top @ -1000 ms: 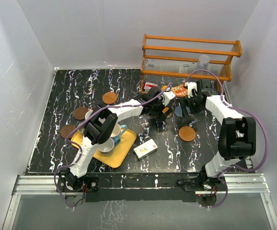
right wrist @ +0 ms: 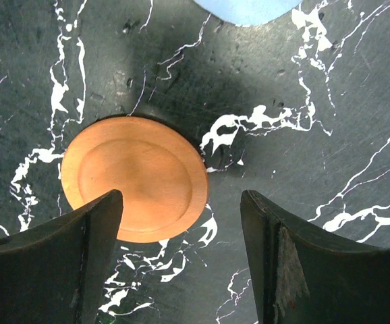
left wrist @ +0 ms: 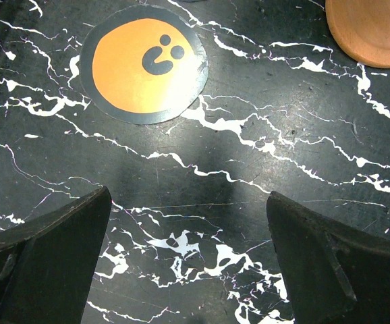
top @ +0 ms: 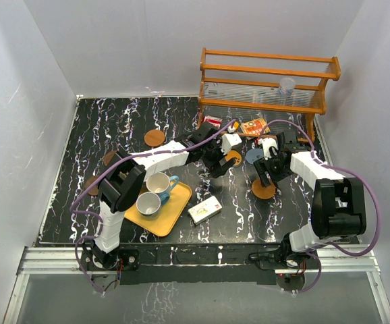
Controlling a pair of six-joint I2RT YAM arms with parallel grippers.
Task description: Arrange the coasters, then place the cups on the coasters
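Note:
Two cups show in the yellow tray: a white one point(top: 149, 204) in front and another point(top: 159, 183) with a blue handle behind it, partly covered by my left arm. A wooden coaster point(top: 263, 190) lies on the right of the dark table; my right gripper point(top: 265, 173) is over its back edge. In the right wrist view that coaster point(right wrist: 137, 182) is below the left finger and the gap, and the fingers are apart and empty. My left gripper point(top: 219, 168) hangs open and empty over bare marble, beside an orange-printed round coaster point(left wrist: 144, 64).
A blue-grey coaster point(top: 254, 156) lies behind the wooden one. A white box point(top: 205, 210) is right of the tray point(top: 161, 231). More wooden coasters point(top: 154, 138) are at the left, and a wooden rack point(top: 266, 106) stands at the back. The front middle has the white box on it.
My right gripper has come forward from the blue-grey coaster to the wooden one. The left gripper has shifted slightly left, leaving more of the orange-printed coaster uncovered. The cups have stayed in place.

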